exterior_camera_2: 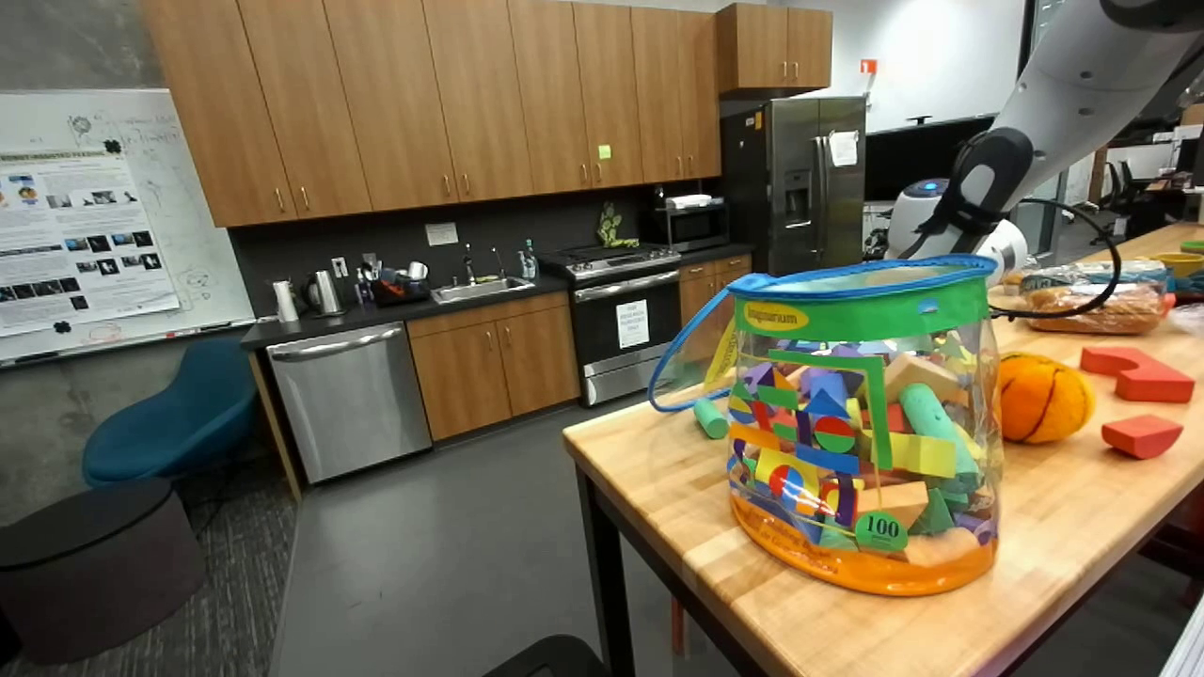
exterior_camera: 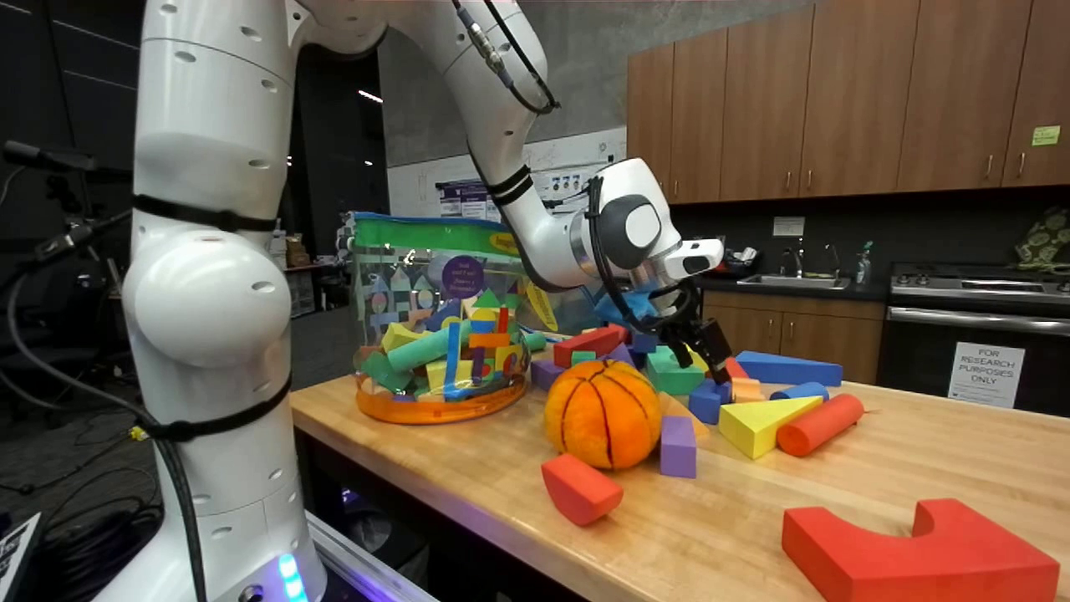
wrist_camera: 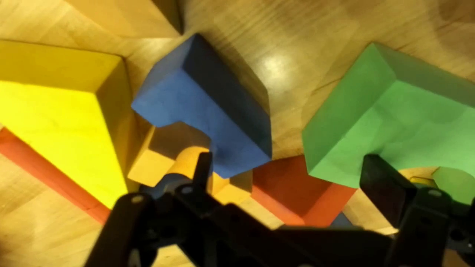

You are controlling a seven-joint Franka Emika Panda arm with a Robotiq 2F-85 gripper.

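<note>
My gripper stands open low over a cluster of foam blocks, with nothing held. In the wrist view, the left fingertip (wrist_camera: 202, 171) is by a notched blue block (wrist_camera: 227, 122). The right one overlaps the edge of a green arch block (wrist_camera: 356, 120); whether it touches cannot be told. A red block (wrist_camera: 289, 182) lies between and below the fingers, partly covered by the green arch. A small orange arch block sits under the blue block's notch. In exterior view 1 the gripper (exterior_camera: 705, 361) is behind the orange plush ball (exterior_camera: 603, 413).
A clear zip bag of blocks (exterior_camera_2: 858, 295) stands at the table end. A yellow wedge (exterior_camera: 764, 421) and red cylinder (exterior_camera: 820, 425) lie right of the cluster. A red arch (exterior_camera: 918, 552) and red block (exterior_camera: 582, 488) lie in front. The table's right side is largely clear.
</note>
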